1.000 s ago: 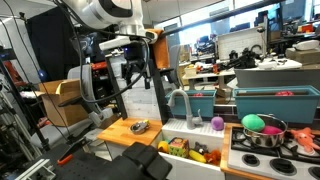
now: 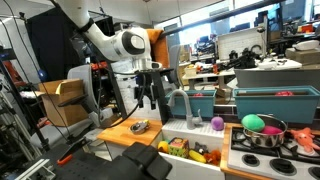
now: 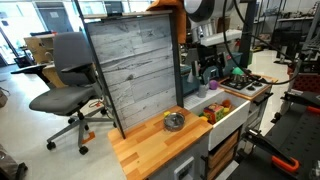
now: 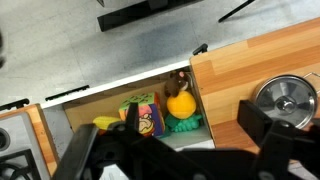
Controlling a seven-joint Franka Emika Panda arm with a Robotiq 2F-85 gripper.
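My gripper (image 2: pixel 147 92) hangs above the counter in exterior view 1, on the white arm (image 2: pixel 128 46). In the wrist view its dark fingers (image 4: pixel 267 142) stand wide apart with nothing between them, over an open drawer (image 4: pixel 88 108). Inside the drawer lie a yellow-orange round item (image 4: pixel 181 105), a green item (image 4: pixel 183 123), a colourful box (image 4: pixel 146 116) and a yellow item (image 4: pixel 106 122). A silver pan (image 4: pixel 285 101) rests on the wooden top to the right; exterior view 2 shows the same pan (image 3: pixel 174 121).
A stove (image 2: pixel 272 158) holds a pot (image 2: pixel 259 139) with a green and a pink item. A faucet (image 2: pixel 188 108) rises behind the drawer, beside a purple object (image 2: pixel 217 123). Blue bins (image 2: pixel 275 106) line the back. A tall grey panel (image 3: pixel 135 68) stands beside the wooden top.
The arm has come down from higher up, bringing the gripper lower over the counter. The pan, the drawer and its contents look unmoved.
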